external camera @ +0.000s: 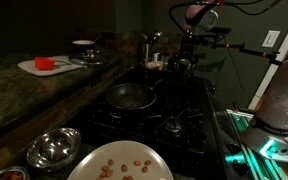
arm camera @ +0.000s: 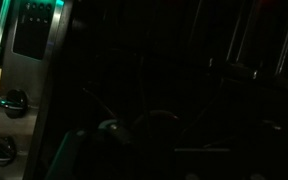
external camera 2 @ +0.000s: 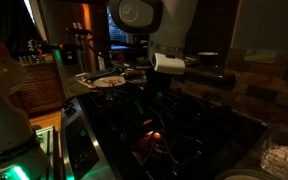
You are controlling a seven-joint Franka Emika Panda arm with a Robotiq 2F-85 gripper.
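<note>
Low light hides much of the scene. My white arm [external camera 2: 169, 62] reaches over the black stove [external camera 2: 199, 140] in exterior view 2. The gripper below it blends into the darkness, and only faint dark shapes show low in the wrist view. Its fingers appear open, with no held object visible. A dark round pan [external camera: 130, 97] stands on the stove in exterior view 1. In the foreground lies a large pale plate [external camera: 162, 168] with several small reddish-brown pieces on it.
A shiny metal bowl [external camera: 54, 148] sits left of the plate. On the rear-left counter, a white tray [external camera: 36, 70] carries a red item [external camera: 45, 63]. Stove knobs [arm camera: 9, 103] protrude along the left of the wrist view. Orange-red glints mark the stovetop in exterior view 2.
</note>
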